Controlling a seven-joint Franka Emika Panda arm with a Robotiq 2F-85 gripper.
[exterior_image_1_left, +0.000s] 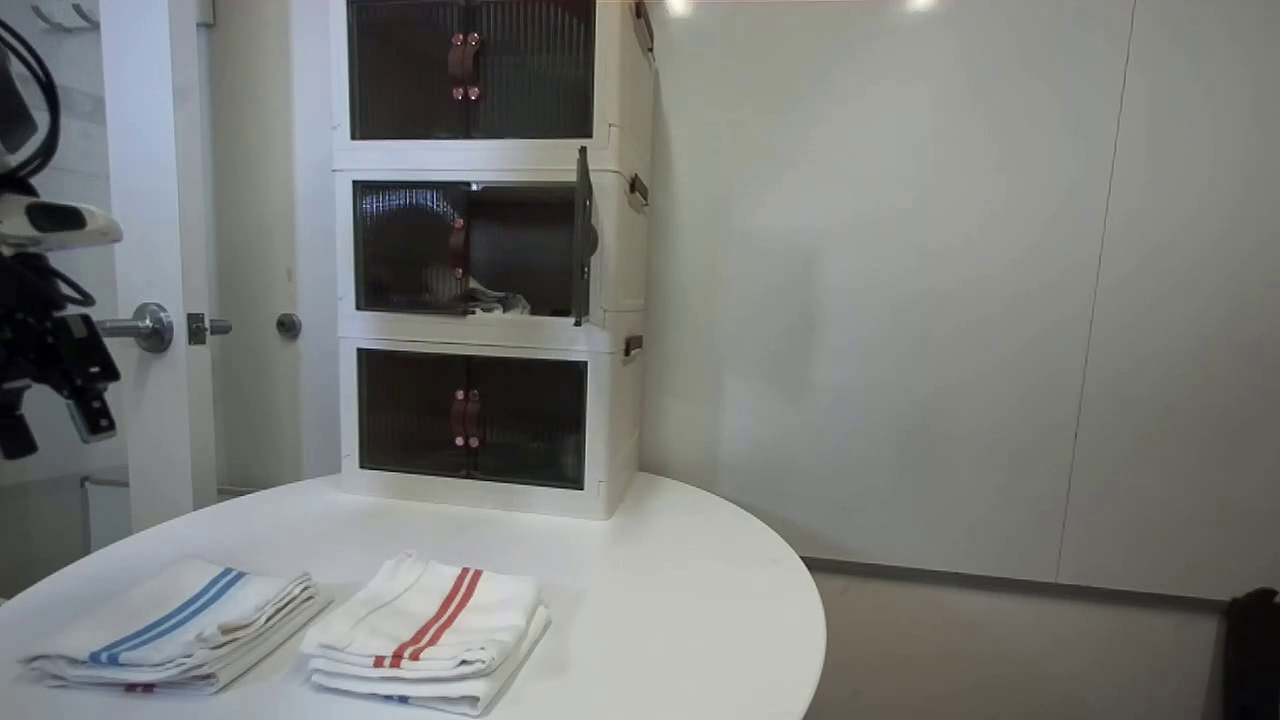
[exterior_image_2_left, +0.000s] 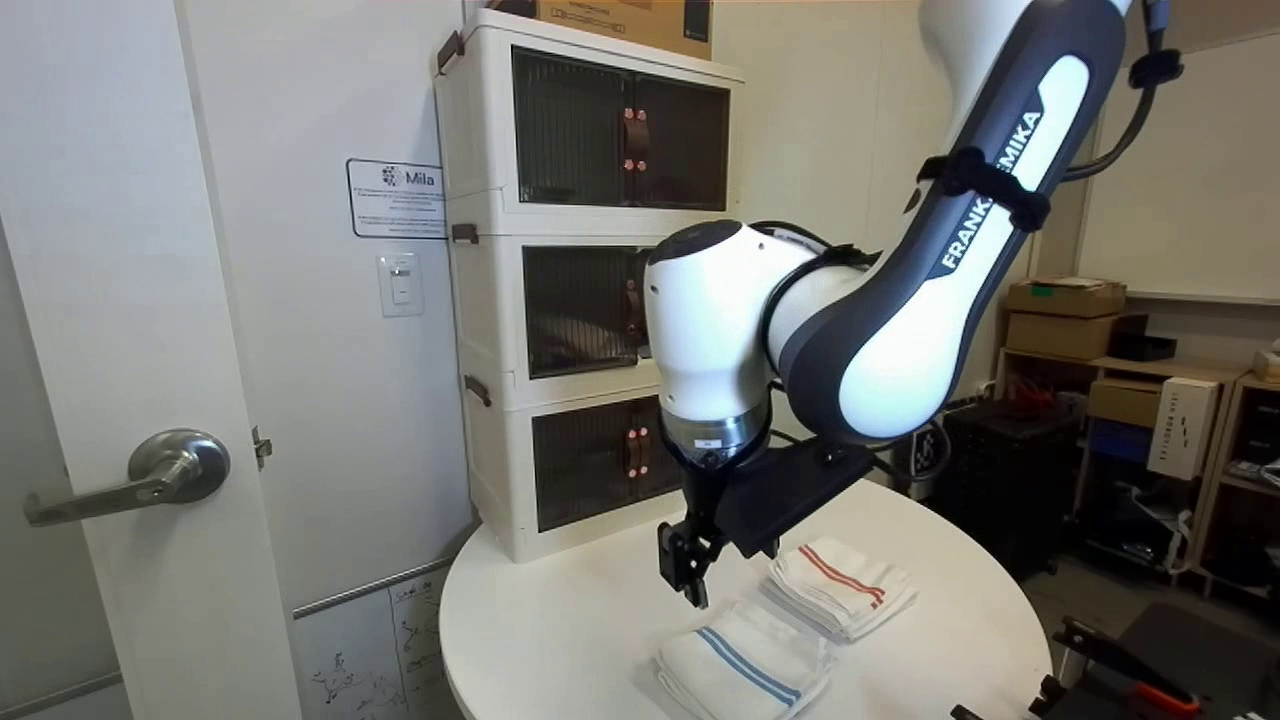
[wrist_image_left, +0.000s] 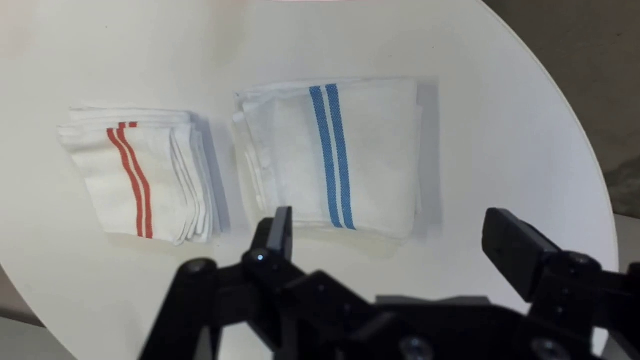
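My gripper is open above the table, its two fingers wide apart with nothing between them. In the wrist view, a folded white towel stack with blue stripes (wrist_image_left: 378, 156) lies just beyond the fingertips. To its left is a second folded stack with red stripes (wrist_image_left: 108, 180). Both stacks lie flat and apart on the round white table (exterior_image_1_left: 708, 600). At the table's back stands a white cabinet tower (exterior_image_1_left: 618, 420). Its middle compartment has the right door (exterior_image_1_left: 583, 240) swung outward, and some whitish cloth (exterior_image_1_left: 498, 300) shows inside.
The upper and lower compartments' doors (exterior_image_1_left: 528, 420) are closed. A room door with a metal handle (exterior_image_2_left: 180, 468) stands left of the cabinet in the second exterior view. Bare tabletop surrounds the towels, with free room on the right in the first exterior view.
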